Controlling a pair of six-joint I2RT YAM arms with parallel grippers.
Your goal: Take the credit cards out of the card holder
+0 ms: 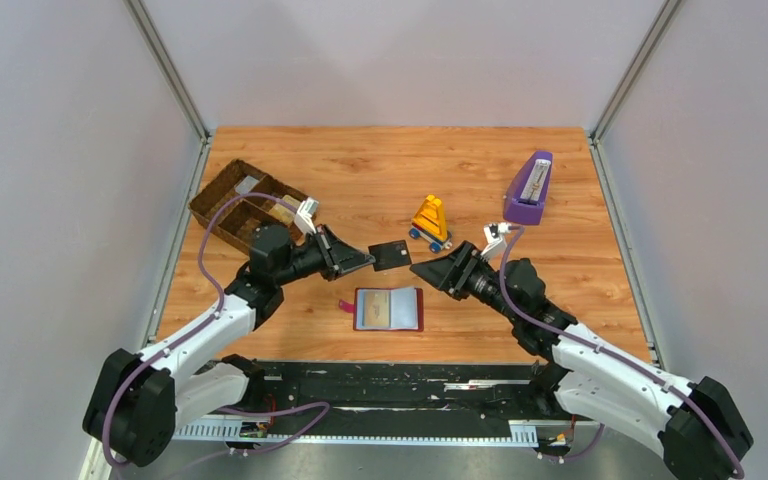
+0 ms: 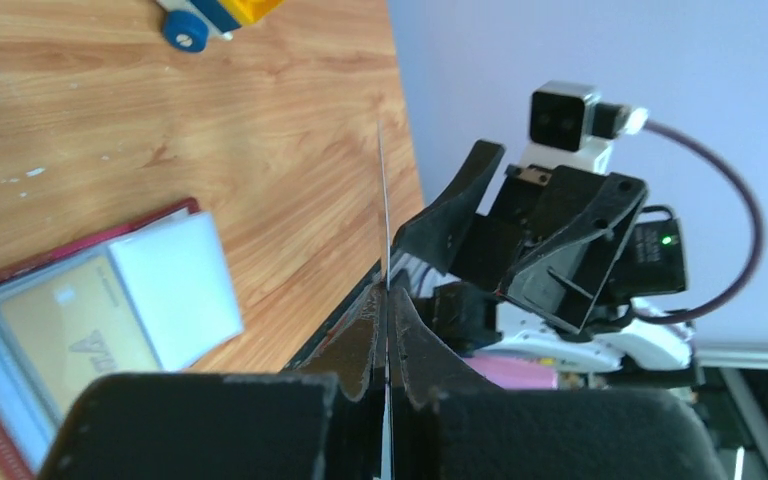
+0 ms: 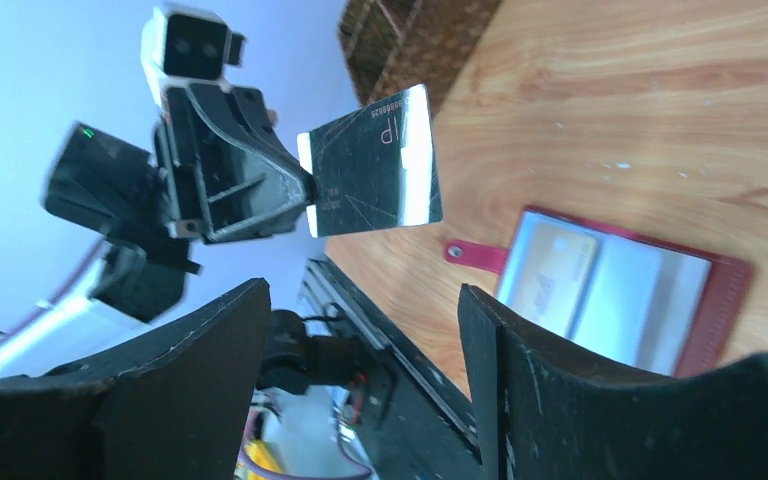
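My left gripper is shut on a thin black credit card (image 3: 375, 165), seen edge-on in the left wrist view and face-on, with a pale stripe along its far edge, in the right wrist view. The card hangs in the air just behind the holder, as seen from above. My right gripper (image 1: 415, 270) stands open with its tips close to the card's right edge and nothing between its fingers. The red card holder (image 1: 388, 309) lies open on the table. A beige card (image 2: 80, 325) shows under its clear left sleeve; the right sleeve (image 2: 175, 285) looks pale blue.
A brown divided box (image 1: 218, 190) stands at the back left. Behind the card is a yellow toy truck (image 1: 430, 218), and a purple container (image 1: 527, 195) stands at the back right. The table's back middle is clear.
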